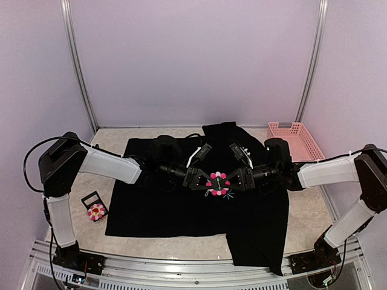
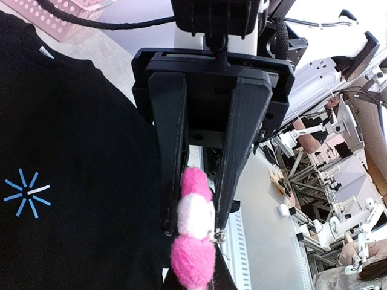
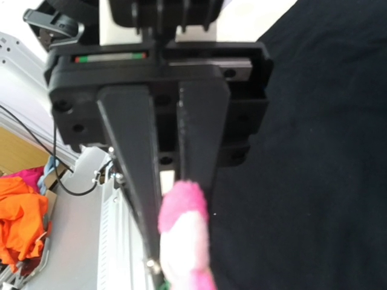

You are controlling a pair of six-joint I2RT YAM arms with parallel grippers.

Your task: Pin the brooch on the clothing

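Note:
A pink-and-white flower brooch (image 1: 217,183) is held above the black shirt (image 1: 163,211), its dark back facing up in the top view. My left gripper (image 1: 205,179) is shut on it from the left. In the left wrist view the brooch (image 2: 195,226) stands edge-on between the fingers, a small metal pin part beside it. My right gripper (image 1: 231,180) reaches its other side. In the right wrist view its fingers (image 3: 130,133) stand partly apart, with the brooch's edge (image 3: 184,235) at their tips; whether they grip it is unclear.
Blue marks (image 2: 27,192) form a starburst on the shirt, just below the brooch in the top view. A dark case (image 1: 92,200) with another flower brooch (image 1: 97,211) lies at left. A pink basket (image 1: 296,138) stands back right.

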